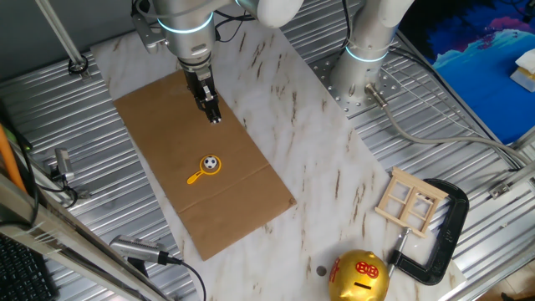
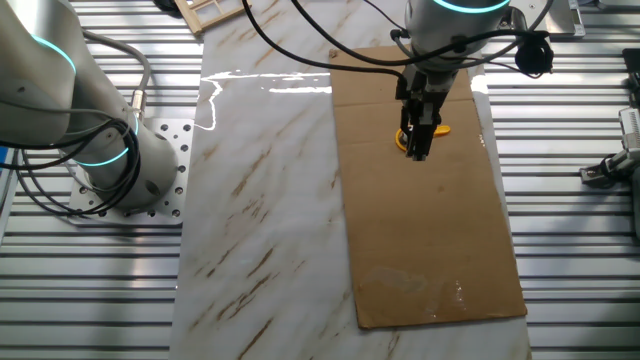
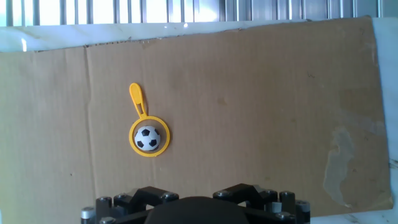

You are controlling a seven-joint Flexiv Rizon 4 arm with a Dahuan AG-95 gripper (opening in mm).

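Note:
A small black-and-white football lies inside the round hoop of a yellow racket-like toy. Both rest flat on the brown cardboard, and the handle points away from the gripper in the wrist view. My gripper hangs above the cardboard, apart from the toy, with its fingers spread wide along the bottom of the wrist view. It stands open and nothing shows between the fingers. In exterior view 2 the gripper hides part of the yellow hoop and most of the ball.
Beyond the cardboard, a gold piggy bank stands near the marble board's edge. Close to it are a wooden frame and a black clamp. A grey metal device with a cable sits on the opposite side. Most cardboard is bare.

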